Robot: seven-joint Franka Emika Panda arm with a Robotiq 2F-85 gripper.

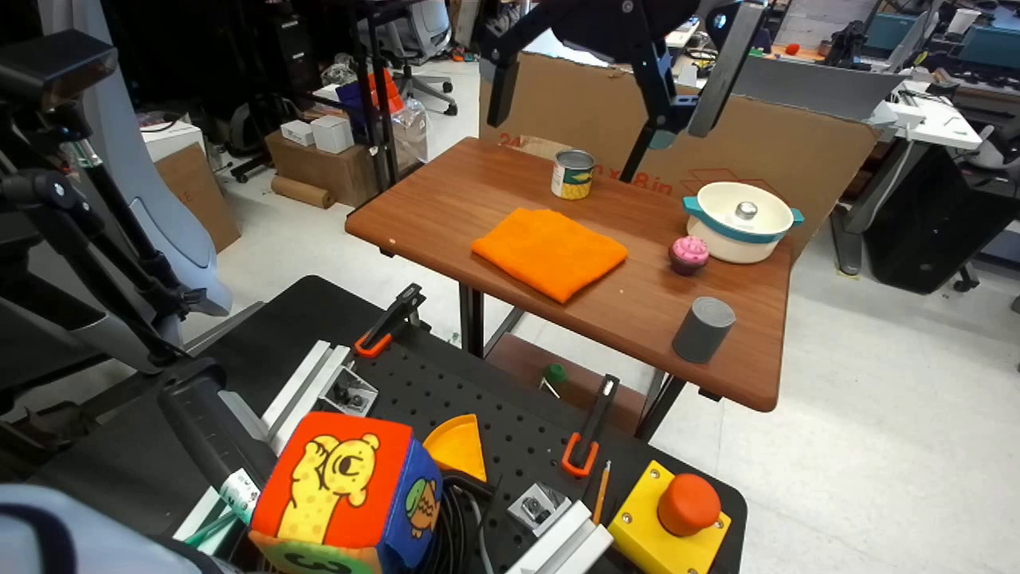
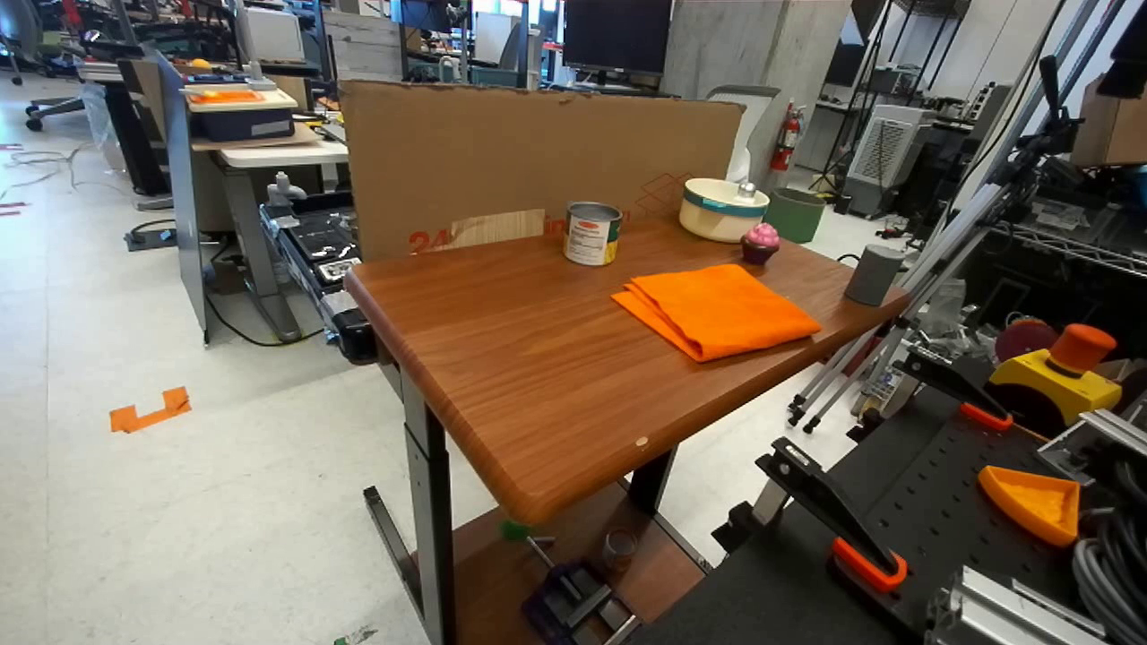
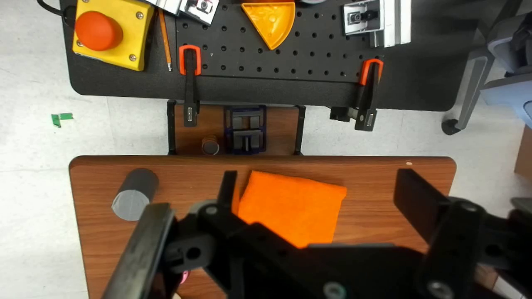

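My gripper (image 1: 564,148) hangs above the wooden table, open, its two fingers wide apart and nothing between them. In the wrist view the black fingers (image 3: 417,199) stand on either side of the folded orange cloth (image 3: 294,204), which lies flat on the table well below. Behind the cloth is a can (image 1: 573,174) with a yellow and white label. A pink-topped cupcake (image 1: 688,254) sits in front of a cream pot (image 1: 741,222) with teal handles and a lid. Near the table's front right corner stands a grey cylinder (image 1: 704,329).
A cardboard sheet (image 2: 516,156) walls off the table's (image 2: 484,365) far side. On the black bench (image 3: 299,89) in front are clamps, a yellow box with a red button (image 3: 109,35) and a soft picture cube (image 1: 335,478). The tabletop's left end is bare.
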